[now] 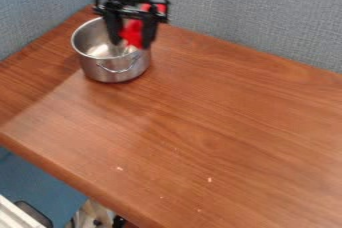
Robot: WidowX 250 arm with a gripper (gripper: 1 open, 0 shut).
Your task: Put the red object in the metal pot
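Note:
My black gripper [130, 36] is over the metal pot [118, 73] at the upper left of the camera view. It is shut on the red object [132, 34], which shows between the blurred fingers. The object hangs over the right part of the pot's opening; whether its lower end dips below the rim is hard to tell. The silver pot stands upright on the wooden table, and the gripper covers part of its rim and inside.
The wooden table [227, 122] is bare to the right of the pot and in front of it. Grey-blue walls [247, 7] rise along the back and left edges.

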